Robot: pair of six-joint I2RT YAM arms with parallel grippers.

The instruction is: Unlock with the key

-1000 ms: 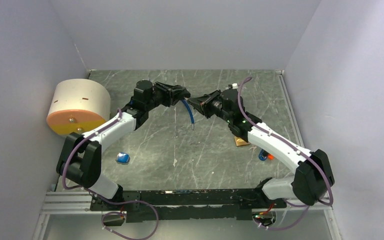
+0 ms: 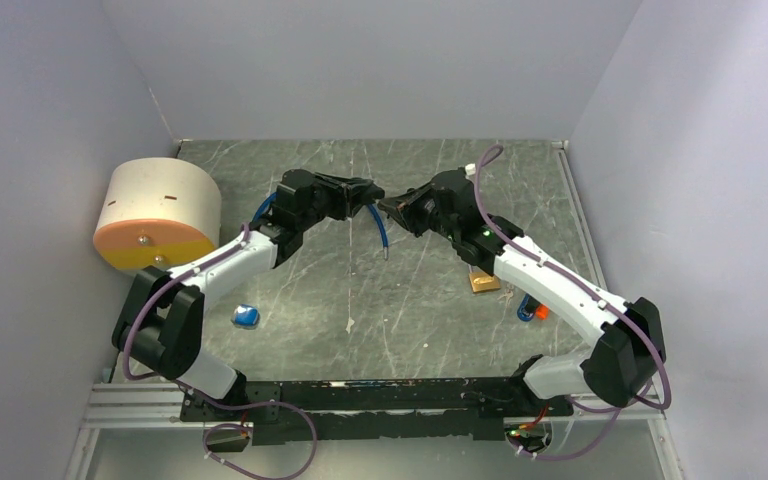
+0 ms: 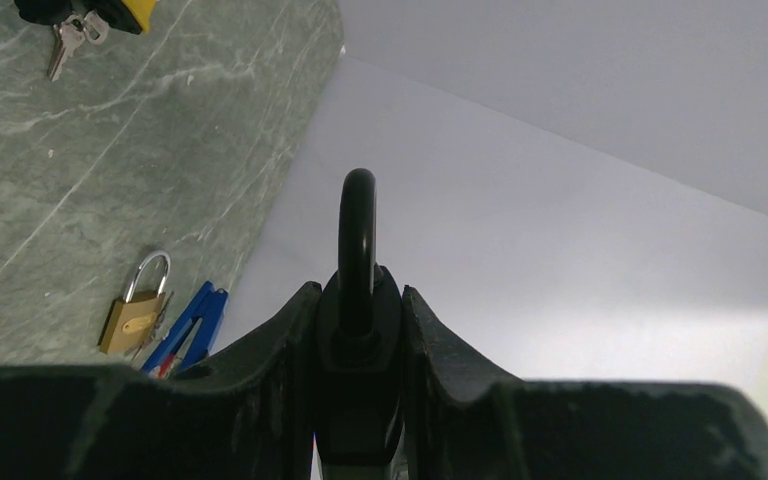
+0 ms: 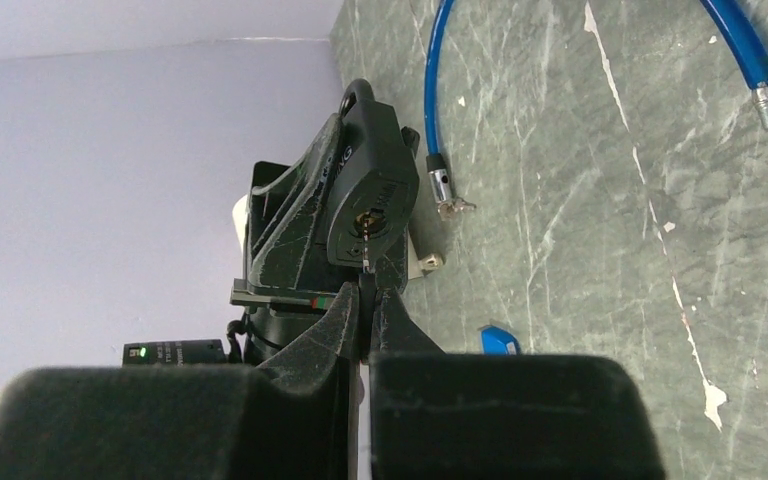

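A black lock with a dark shackle is held up in my left gripper [image 2: 360, 195], which is shut on it; the left wrist view shows the shackle [image 3: 357, 235] rising between the fingers. Facing it, my right gripper [image 2: 390, 208] is shut on a key. In the right wrist view the key [image 4: 366, 255] points into the brass keyhole of the lock, its tip at or in the hole; how deep it sits I cannot tell.
A brass padlock [image 2: 484, 282] lies at the right with keys and blue-handled tools nearby. A blue hose [image 4: 435, 90], a small blue item [image 2: 246, 315] and a white drum [image 2: 155, 200] at the left are also on or by the marble floor.
Both arms have shifted slightly, the left wrist a little downward in the top view; the lock and key remain close together between them.
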